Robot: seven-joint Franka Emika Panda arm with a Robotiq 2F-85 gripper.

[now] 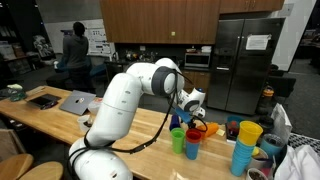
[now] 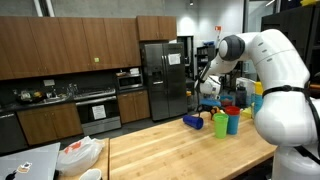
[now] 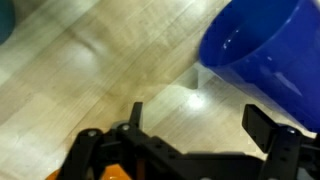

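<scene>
A dark blue cup (image 3: 270, 45) lies on its side at the upper right of the wrist view, its mouth toward the image middle. My gripper is open, with only bare wood showing between its fingertips. The blue cup is beyond the right finger (image 3: 260, 125) and not between the fingers. In exterior view 2 the tipped blue cup (image 2: 193, 121) rests left of an upright green cup (image 2: 221, 126). An orange object (image 3: 100, 173) is partly cut off at the bottom of the wrist view.
Upright green (image 1: 178, 140) and blue (image 1: 193, 148) cups stand close in front of the gripper. Stacked cups, including a yellow one (image 1: 250, 132) and a red one (image 1: 272, 145), crowd the right side. A laptop (image 1: 78, 103) lies at left. Table left of the cups is clear.
</scene>
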